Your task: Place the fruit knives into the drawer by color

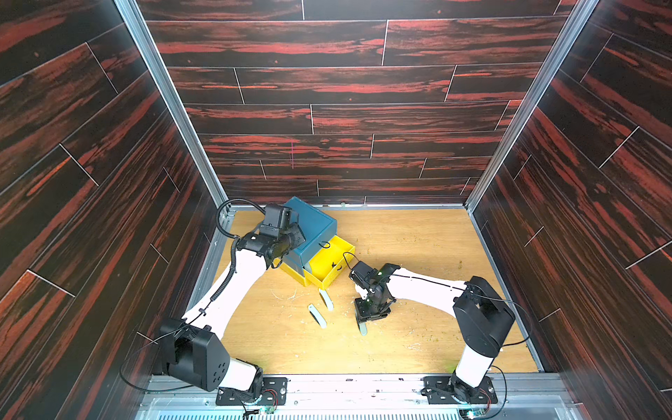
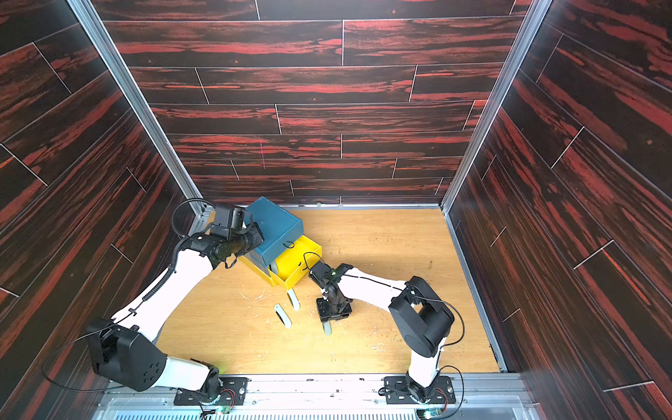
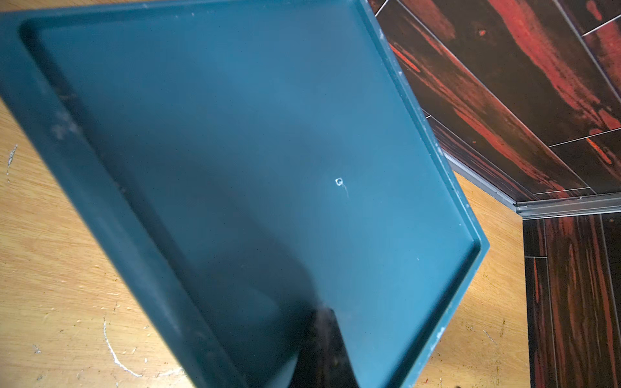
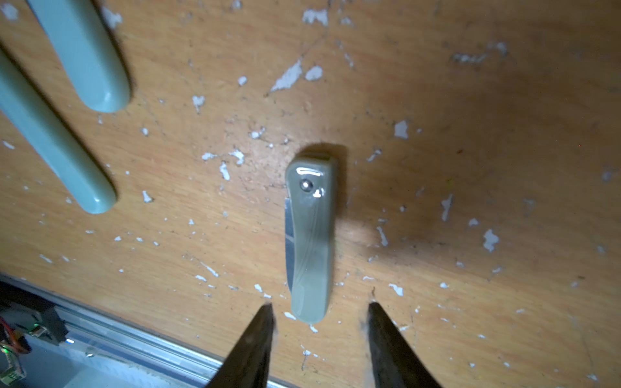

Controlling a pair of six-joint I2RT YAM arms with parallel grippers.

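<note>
Three pale green folding knives lie on the table: one (image 1: 316,315) left, one (image 1: 325,299) beside it near the drawers, and one (image 4: 310,245) lengthwise beneath my right gripper, whose fingers are open on either side of its near end, holding nothing. The blue storage box (image 1: 313,221) has yellow drawers pulled out, one (image 1: 323,264) at right, another (image 2: 259,269) partly visible at left. My left gripper is at the box's blue top; only a dark finger shows in its wrist view, with nothing seen held; it is shut.
The wooden table (image 1: 413,234) is clear at the back right. Dark patterned walls surround it, with metal rails along the edges and near side (image 4: 161,342).
</note>
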